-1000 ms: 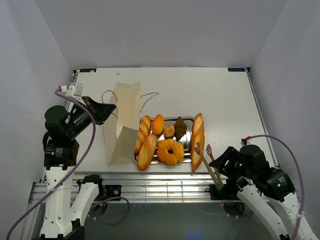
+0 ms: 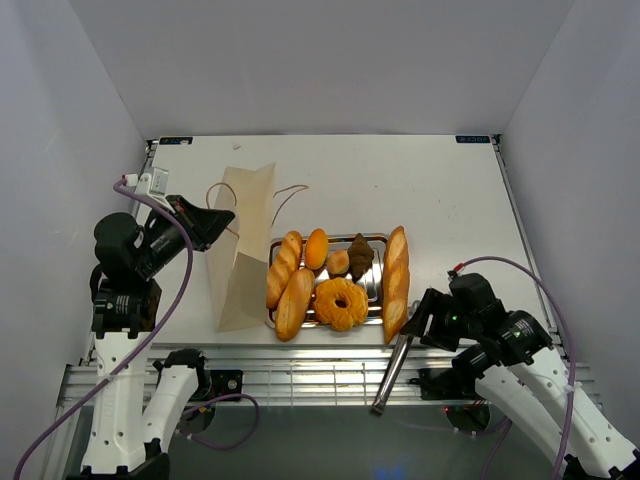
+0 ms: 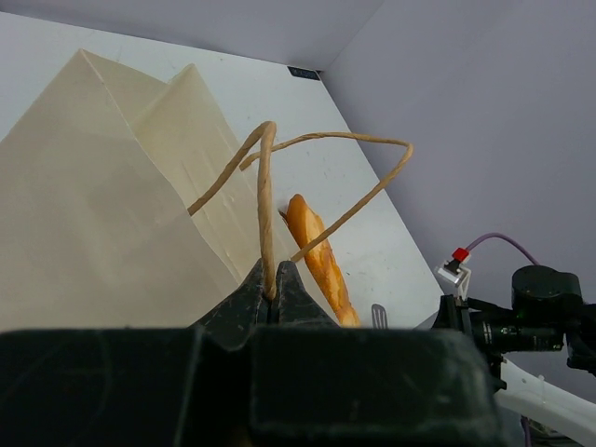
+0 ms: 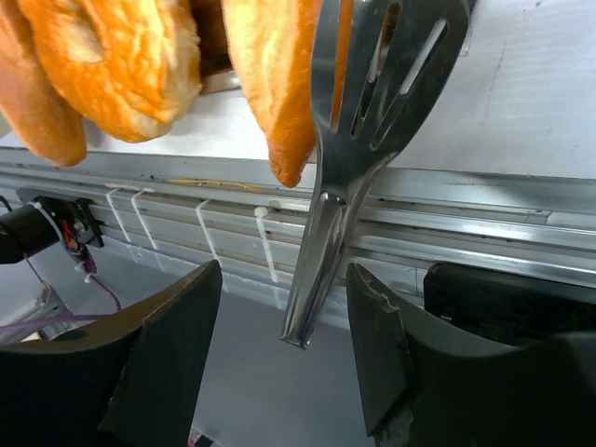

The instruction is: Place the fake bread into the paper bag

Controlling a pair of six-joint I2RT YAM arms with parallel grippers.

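Observation:
The paper bag [image 2: 238, 275] stands open at the left of the tray. My left gripper [image 2: 232, 213] is shut on the near bag handle [image 3: 267, 205], which runs down between its fingertips in the left wrist view. The fake bread lies on a metal tray [image 2: 375, 302]: a ring loaf [image 2: 341, 304], a dark croissant [image 2: 361, 256], several rolls and loaves. A baguette [image 2: 396, 284] lies along the tray's right side. Metal tongs [image 4: 326, 223] with a slotted head rest beside it across the front rail. Over them, my right gripper is open, fingers apart on either side of the tongs' arm.
A metal rail [image 2: 300, 375] edges the table's front, and the tongs' end overhangs it. The white table [image 2: 440, 190] is clear behind and to the right of the tray. Grey walls stand at the sides and back.
The tongs, earlier showing two spread arms, now lie turned with their arms together and their rear end farther left. My right gripper has moved left over them. The bag's far side has shifted slightly left.

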